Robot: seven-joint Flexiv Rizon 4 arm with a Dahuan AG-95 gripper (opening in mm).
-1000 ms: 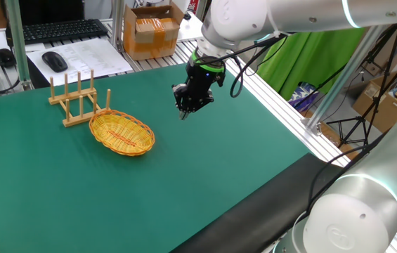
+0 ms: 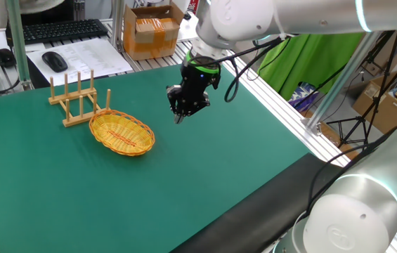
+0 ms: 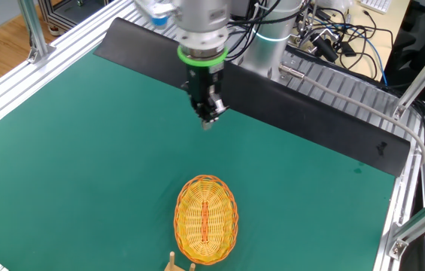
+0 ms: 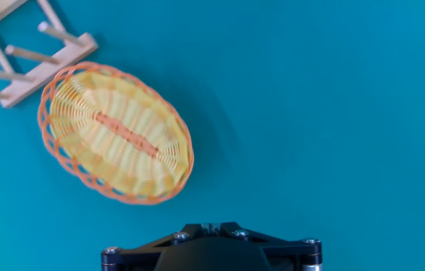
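An oval yellow wicker basket with an orange rim (image 2: pixel 121 133) lies on the green table, seen whole as a basket (image 3: pixel 205 218) in the second exterior view and as a basket (image 4: pixel 118 135) at left in the wrist view. Next to it stands a wooden peg rack (image 2: pixel 80 100), cut off by the edge in the wrist view. My black gripper (image 2: pixel 178 119) hangs above the table, apart from the basket and pointing down. Its fingertips meet at the bottom of the wrist view, where the gripper looks shut with nothing visible between the fingers.
A cardboard box (image 2: pixel 150 31), a mouse (image 2: pixel 55 62) and a keyboard (image 2: pixel 56 30) sit beyond the table's far edge. A black mat strip (image 3: pixel 272 120) runs along the robot's side. Much of the green surface (image 3: pixel 77 173) is bare.
The arm and gripper have shifted slightly left in exterior view 1, toward the basket. Basket and rack have stayed where they were.
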